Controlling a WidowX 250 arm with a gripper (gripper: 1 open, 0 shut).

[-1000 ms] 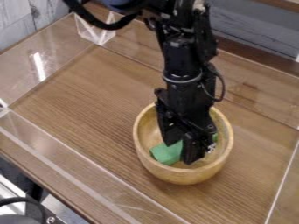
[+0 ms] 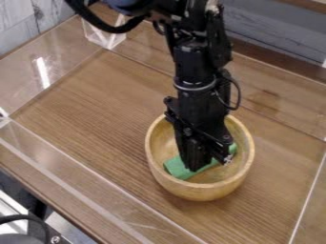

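Note:
The black robot arm reaches down from the top centre, and its gripper [image 2: 204, 154] is inside a wooden bowl [image 2: 200, 189]. A green object [image 2: 181, 168] lies in the bowl under the fingers, extending to the lower left and up to the right. The gripper's tips are low over or on the green object; the dark parts overlap, so its exact hold is hard to see.
The wooden table [image 2: 90, 114] is clear to the left and right of the bowl. A clear plastic container [image 2: 107, 27] stands at the back left. A dark cable runs at the lower left edge.
The gripper has shifted slightly within the bowl, and more of the green object shows, lying in about the same place as a second ago.

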